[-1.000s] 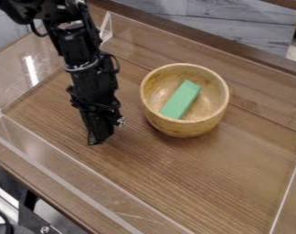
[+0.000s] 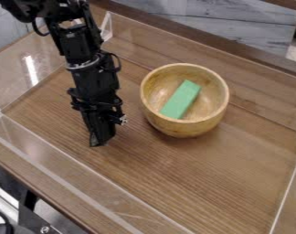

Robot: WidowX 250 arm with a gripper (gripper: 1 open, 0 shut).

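My gripper (image 2: 97, 137) is a black arm hanging down from the upper left, its tip low over the wooden table (image 2: 175, 192), left of a tan bowl (image 2: 212, 117). It appears shut, with nothing visible between its dark fingers. A green rectangular block (image 2: 181, 99) lies inside the bowl.
The lower and right parts of the table are clear. A pale marble-like surface (image 2: 236, 20) runs along the back right, and a white area shows at the left edge.
The arm's posture differs very slightly since about a second ago; the bowl and block are where they were.
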